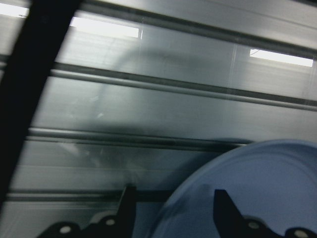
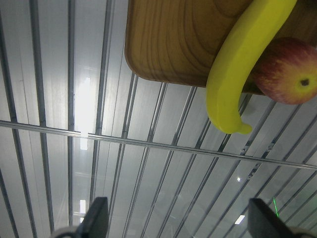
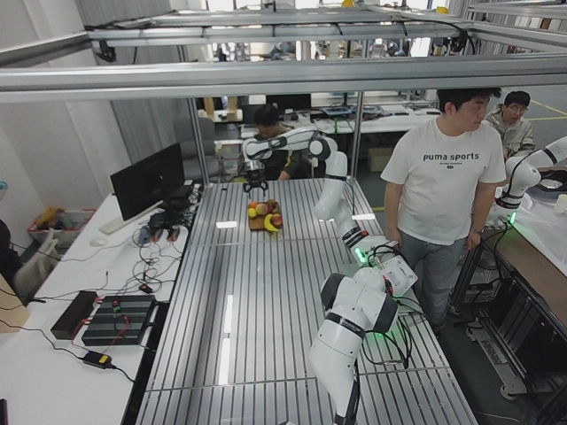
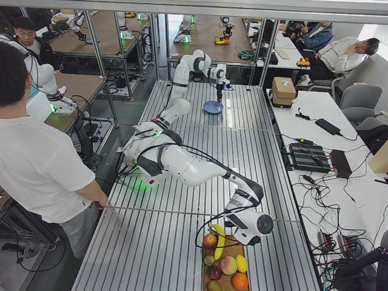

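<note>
A blue plate (image 4: 213,107) lies at the far end of the table in the right camera view. My left gripper is open just over its rim (image 1: 277,148), one finger inside the plate's outline and one outside. A wooden tray (image 2: 173,39) of fruit holds a banana (image 2: 233,64) and an apple (image 2: 287,74) at the other end. My right gripper stands open near it, with nothing between its fingers.
The slatted metal table (image 3: 248,319) is clear in the middle. A side desk (image 3: 71,372) with monitor, boxes and cables runs along one side. A person (image 3: 443,186) stands close at the other side.
</note>
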